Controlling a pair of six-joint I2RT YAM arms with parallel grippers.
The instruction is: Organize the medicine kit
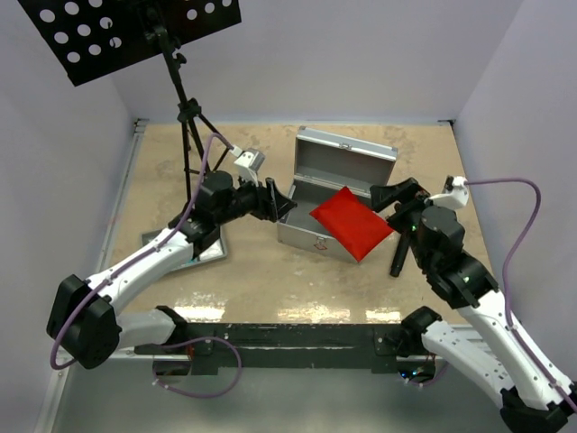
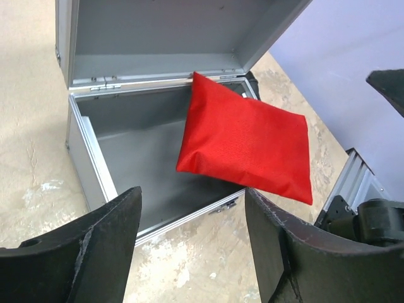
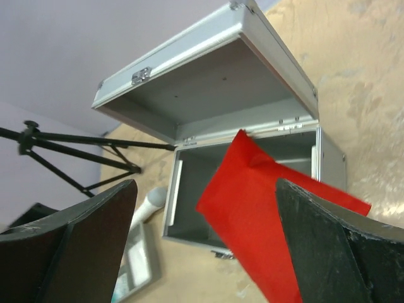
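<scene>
A red pouch (image 1: 352, 223) leans across the right side of the open silver case (image 1: 315, 236), one corner dipping inside and the other end sticking out over the front and right rim. In the left wrist view the pouch (image 2: 246, 139) lies beyond my left gripper, whose fingers stand apart with nothing between them. My right gripper is also open; from its wrist view the pouch (image 3: 252, 208) spreads below and partly behind the right-hand finger. In the top view that gripper hovers just right of the case.
At the left, a shallow tray (image 1: 215, 253) is partly covered by the left arm. A white microphone (image 3: 150, 203) lies near the case. The black stand (image 1: 185, 108) rises at the back left. A black stick (image 1: 399, 256) lies right of the case.
</scene>
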